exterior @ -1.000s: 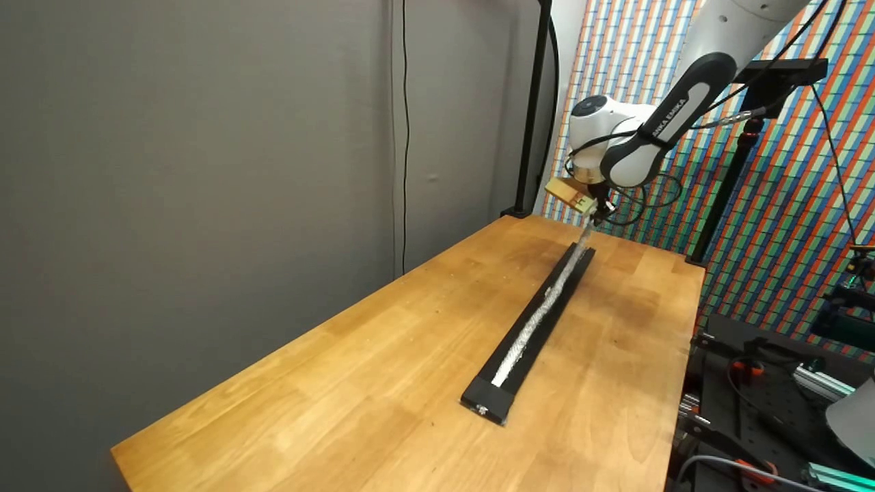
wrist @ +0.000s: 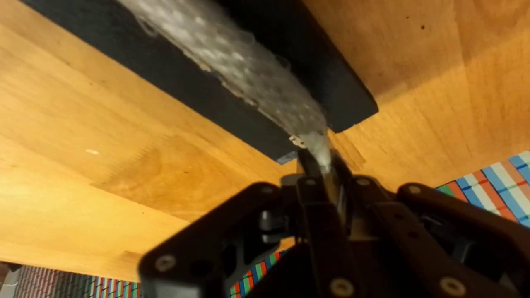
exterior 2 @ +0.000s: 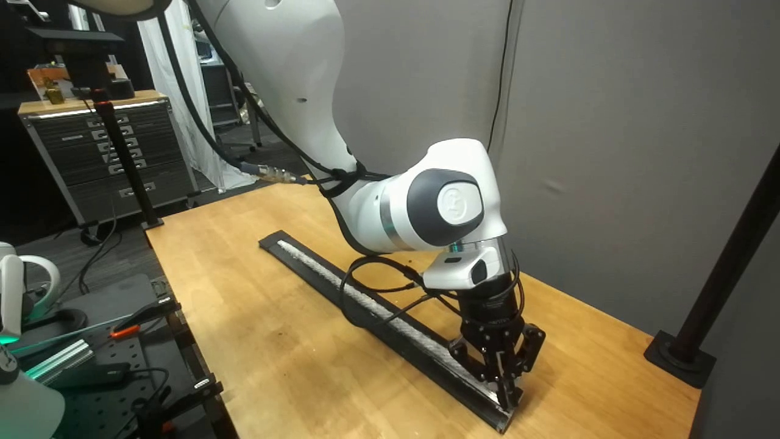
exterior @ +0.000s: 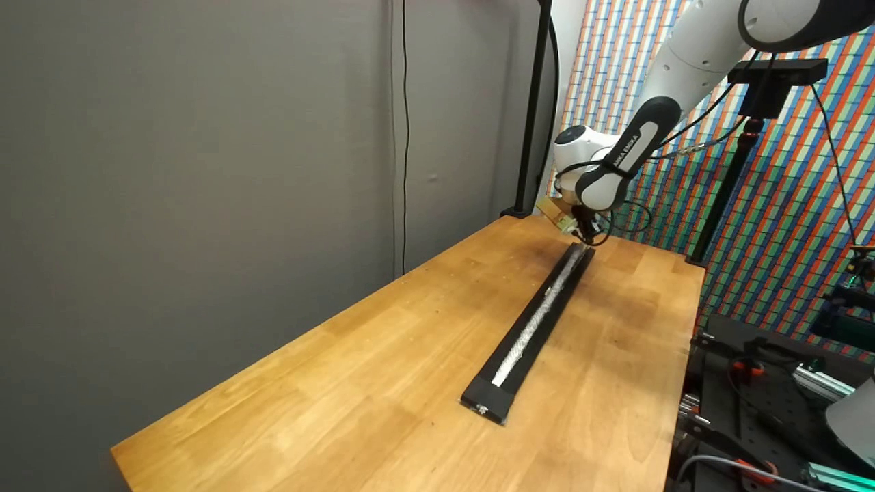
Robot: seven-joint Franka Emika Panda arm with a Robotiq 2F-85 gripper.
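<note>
A white braided sleeve lies along the channel of a long black tray on the table. In the wrist view the sleeve narrows to a whitish tip just past the open end of the black tray, and my gripper is shut on that tip. Seen from the second exterior view, the gripper points down at the near end of the tray, low over the table. How firmly the pads press cannot be seen.
The wooden table is clear on both sides of the tray. A black stand is fixed at the table's corner, and a grey wall runs along one side. Cables loop from the arm close to the tray.
The arm has come down and slightly left in the first exterior view. The sleeve's end, raised above the tray a second ago, is now low at the tray's end.
</note>
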